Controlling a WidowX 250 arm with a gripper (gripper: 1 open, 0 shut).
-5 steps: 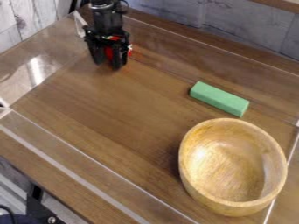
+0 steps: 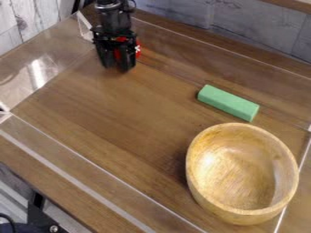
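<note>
My black gripper (image 2: 116,55) is at the back left of the wooden table, low over a red object (image 2: 131,45) that is mostly hidden behind it. The view is too small and dark to tell whether the fingers are open or shut on it. A green block (image 2: 227,103) lies on the right side of the table. A large wooden bowl (image 2: 241,202) sits at the front right.
The wooden table (image 2: 115,136) is clear across its middle and left front. Grey walls (image 2: 219,27) run along the back, with a pale wall at the left beside the arm.
</note>
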